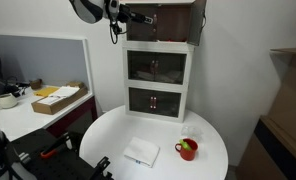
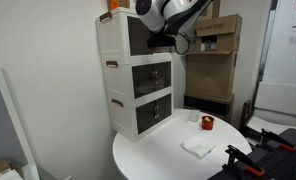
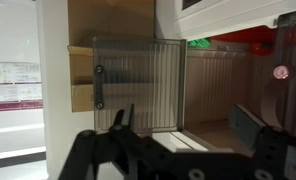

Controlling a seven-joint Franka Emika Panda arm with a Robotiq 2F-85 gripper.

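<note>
My gripper (image 1: pixel 148 18) is up at the top section of a tall white cabinet (image 1: pixel 184 80), in front of its upper compartment. In the wrist view the gripper stands open, its dark fingers wide apart with nothing visible between them. A ribbed see-through door (image 3: pixel 140 75) with a dark knob lies beyond the left finger. To its right is an uncovered compartment (image 3: pixel 216 82), with something red (image 3: pixel 250 36) and something green (image 3: pixel 198 43) at its edge. The cabinet's right upper door (image 1: pixel 197 22) is swung open.
On the round white table below are a red mug (image 1: pixel 189 154) with something green in it, a clear container (image 1: pixel 193 131) and a white flat item (image 1: pixel 141 151). A cardboard box (image 1: pixel 58 98) sits at the left. Much of the table is bare.
</note>
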